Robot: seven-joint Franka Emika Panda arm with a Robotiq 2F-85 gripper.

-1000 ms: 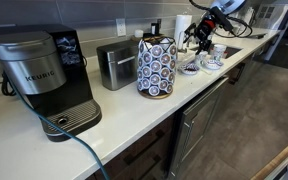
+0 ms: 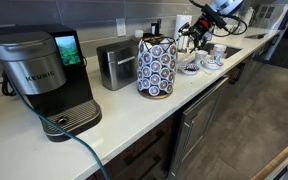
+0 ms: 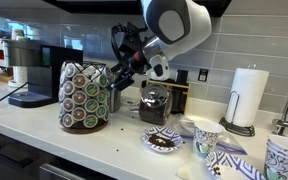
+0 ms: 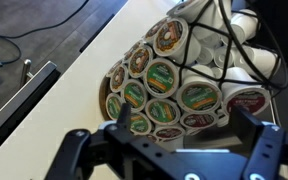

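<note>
A carousel of coffee pods (image 2: 156,68) stands on the white counter, its columns full of pods with printed lids. My gripper (image 3: 129,62) is beside the carousel's upper part in exterior view 2. It is small and dark beyond the carousel in exterior view 1. In the wrist view, my open gripper has its dark fingers set wide apart at the lower left and lower right. Pods (image 4: 161,77) show beyond them, with nothing held. The single-serve coffee maker (image 2: 46,80) stands at the left in exterior view 1.
A metal canister (image 2: 118,64) stands by the wall. Past the carousel are a lidded glass jar of coffee grounds (image 3: 155,102), patterned plates (image 3: 162,139), a cup (image 3: 206,136) and a paper towel roll (image 3: 247,96). Bare counter (image 2: 124,120) lies in front of the coffee maker.
In exterior view 1, the arm and gripper have shifted slightly up and left, closer to the carousel. The carousel and the other things on the counter stay where they were.
</note>
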